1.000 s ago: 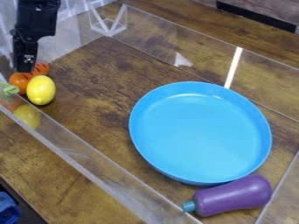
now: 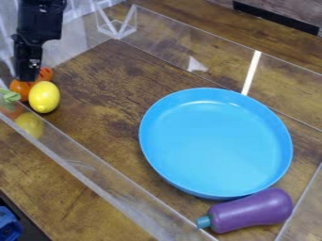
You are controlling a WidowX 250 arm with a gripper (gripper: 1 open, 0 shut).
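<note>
The black gripper (image 2: 28,62) hangs at the upper left of the camera view, pointing down just above a group of toy produce. Its fingers look shut, with nothing visible between them. Below it sit an orange round item (image 2: 22,88), a yellow lemon-shaped item (image 2: 44,97) and part of a green-topped item (image 2: 8,95) at the left edge. A large blue plate (image 2: 214,141) lies on the wooden surface at right. A purple eggplant (image 2: 251,210) lies at the lower right.
Clear plastic walls (image 2: 113,188) border the wooden work area (image 2: 113,113). The middle, between the produce and the plate, is bare.
</note>
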